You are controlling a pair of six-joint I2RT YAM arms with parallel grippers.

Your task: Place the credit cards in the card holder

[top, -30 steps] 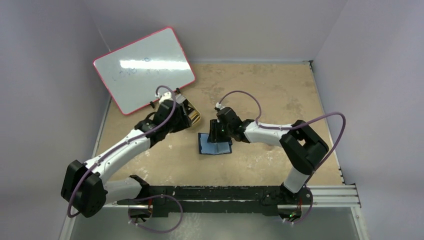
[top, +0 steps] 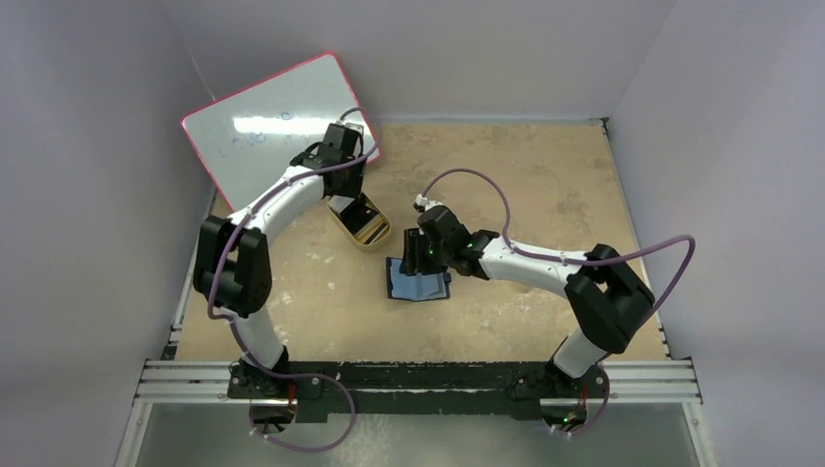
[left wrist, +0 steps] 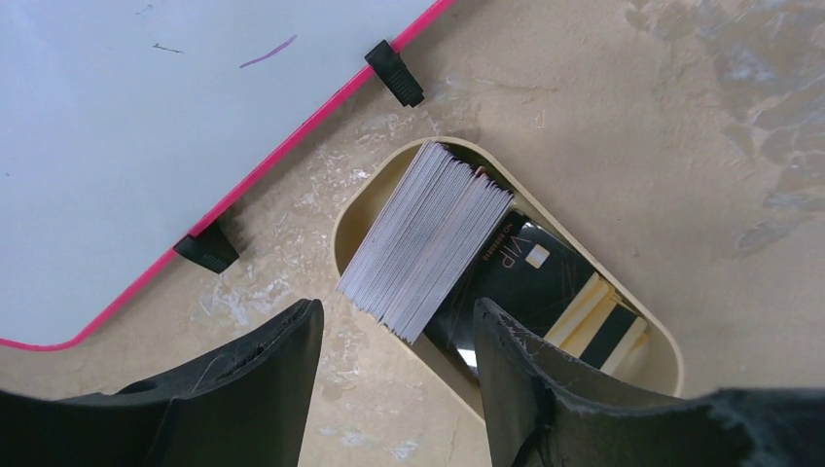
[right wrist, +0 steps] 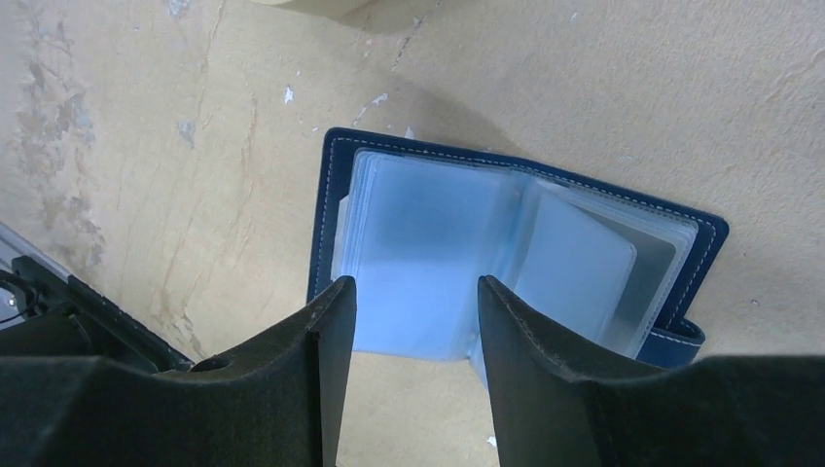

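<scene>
In the left wrist view a stack of white-edged cards (left wrist: 428, 238) stands on edge at one end of a beige tray (left wrist: 662, 355). Black cards (left wrist: 530, 277) marked VIP lie flat beside the stack. My left gripper is open above the card-stack end of the tray, nothing between its fingers. The card holder (right wrist: 428, 253) lies opened flat on the table, dark blue with clear bluish sleeves, one flap (right wrist: 574, 263) raised on its right half. Over the holder's left half, my right gripper stands with its fingers apart and no card between them.
A whiteboard with a red-pink rim (top: 277, 131) lies behind the tray, its black clips (left wrist: 394, 73) close to it. Bare table (top: 555, 185) stretches out at the back right.
My left gripper has moved away from the front edge, to the tray's card-stack end. My right gripper has shifted only slightly over the holder.
</scene>
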